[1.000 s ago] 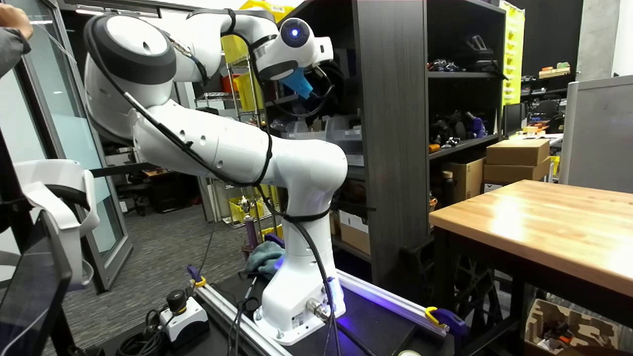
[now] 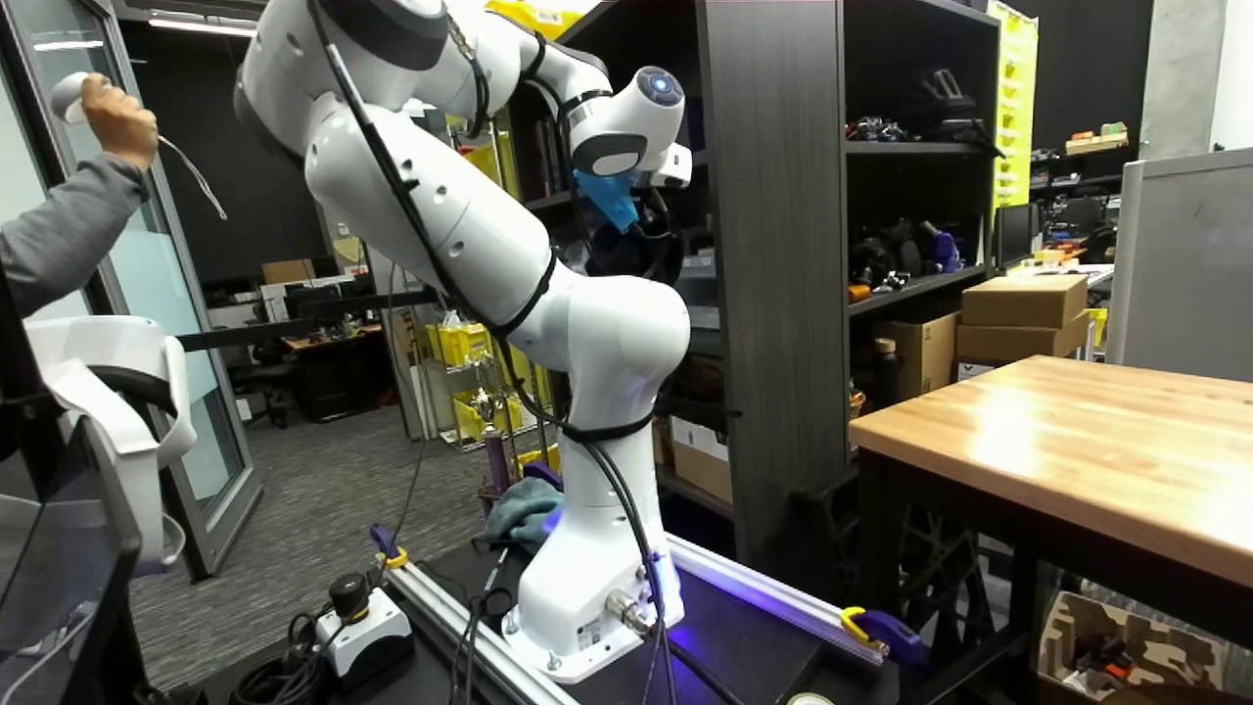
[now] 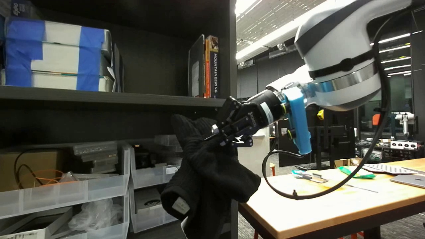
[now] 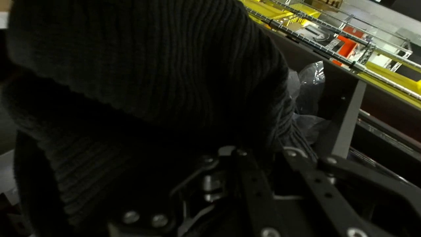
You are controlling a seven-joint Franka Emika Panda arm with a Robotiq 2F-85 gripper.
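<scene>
A black knitted garment (image 3: 215,167) hangs in folds beneath my gripper (image 3: 218,135), which is shut on it in front of the dark shelf unit. A pale label shows at one of its ends in exterior view 2. Ribbed dark fabric (image 4: 158,59) fills much of the wrist view, and the fingertips are partly lost against it. In exterior view 1 the black bundle (image 2: 640,253) shows only partly below the blue wrist part, and the fingers cannot be made out there.
The upper shelf (image 3: 151,97) holds taped cases (image 3: 59,55) and upright books (image 3: 211,67). Below it stand clear bins (image 3: 153,177) with assorted items. A wooden table (image 3: 318,211) lies to the right. A person's raised hand (image 2: 121,123) holds a white controller at far left.
The arm has swung toward the shelf, its wrist now further right and slightly lower in exterior view 1. Dark cloth now shows below the wrist. The person's hand has come further into view.
</scene>
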